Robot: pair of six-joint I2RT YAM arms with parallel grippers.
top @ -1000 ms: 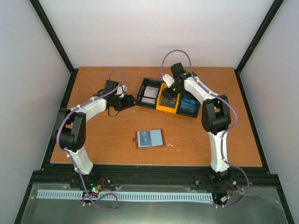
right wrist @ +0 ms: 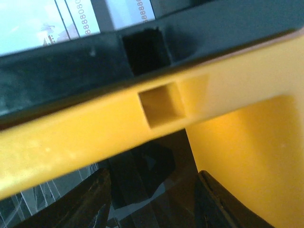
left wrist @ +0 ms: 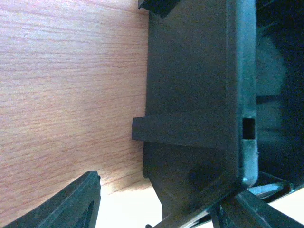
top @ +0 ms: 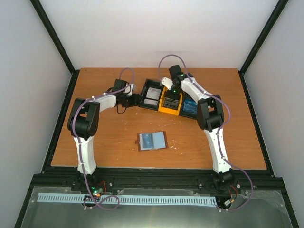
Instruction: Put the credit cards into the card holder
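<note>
The card holder (top: 153, 141) lies open on the table, a blue card in its left half. White cards (top: 153, 93) are in the left black bin, dark cards (top: 171, 103) in the yellow bin, and blue cards (top: 190, 105) in the right bin. At the left black bin's outer side, my left gripper is part open, with the bin's wall (left wrist: 190, 161) between its fingers; one finger appears on the inner side. Over the dark cards my right gripper stands open, nothing gripped between its fingers.
The three bins sit side by side, the yellow bin's rim (right wrist: 99, 135) close against the black bin's rim (right wrist: 90, 66). Bare table (top: 114, 137) surrounds the card holder, and the front part of the table is clear.
My left gripper has moved right, up to the left black bin. The right arm has shifted left, its gripper now deeper over the yellow bin. Bins and card holder have stayed put.
</note>
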